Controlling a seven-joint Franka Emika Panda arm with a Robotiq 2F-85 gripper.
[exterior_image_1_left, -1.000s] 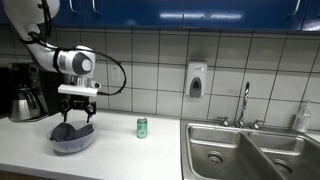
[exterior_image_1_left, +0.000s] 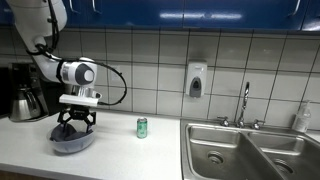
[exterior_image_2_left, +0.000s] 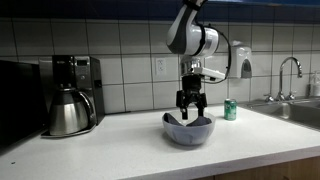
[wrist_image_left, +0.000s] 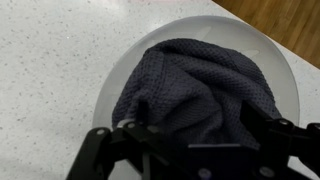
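Observation:
A dark grey cloth lies bunched inside a pale grey bowl in the wrist view. From outside, the bowl stands on the white counter at the left, and the bowl shows mid-frame in the second exterior view. My gripper is open directly over the cloth, its black fingers spread near the bottom of the wrist view. In the exterior views the gripper points down at the bowl's mouth, fingertips at about rim height. Whether they touch the cloth I cannot tell.
A green can stands to the bowl's right, and a steel coffee maker is at the left. Farther right is the sink with its faucet. Counter between can and sink is clear. The counter's front edge runs close by the bowl.
The arm has come down, bringing my gripper from above the bowl to its mouth. The bowl and the can have stayed in place.

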